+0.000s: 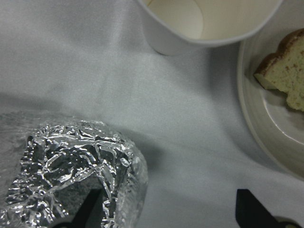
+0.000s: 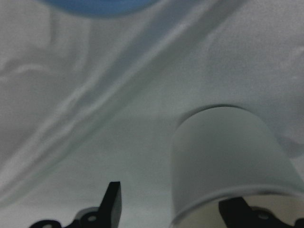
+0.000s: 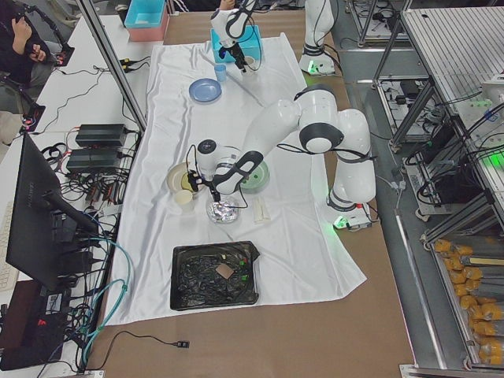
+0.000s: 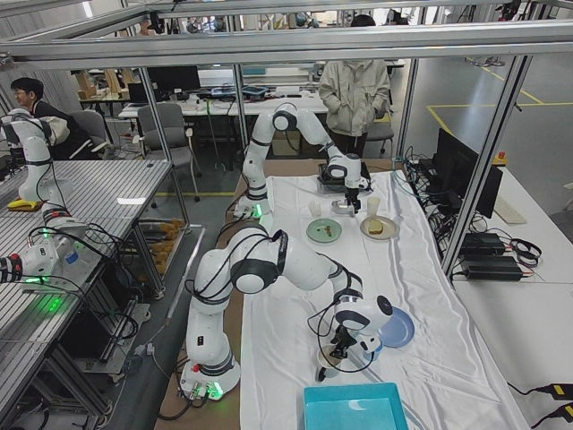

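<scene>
My left gripper is open, over a foil-covered dish (image 1: 76, 175) and bare cloth; a white cup (image 1: 166, 38) stands beyond, beside a beige plate (image 1: 261, 133) holding a bread slice (image 1: 289, 71). My right gripper is open at a white cup (image 2: 228, 147), one finger over the cup's mouth and the other outside it. A blue plate (image 2: 104, 4) lies beyond. In the camera right view, the cup is partly hidden by my right gripper.
A green plate (image 4: 318, 230), a black tray (image 3: 185, 276) and a cyan bin (image 4: 351, 408) share the white cloth (image 3: 307, 276). The cloth's middle between the plates is fairly clear.
</scene>
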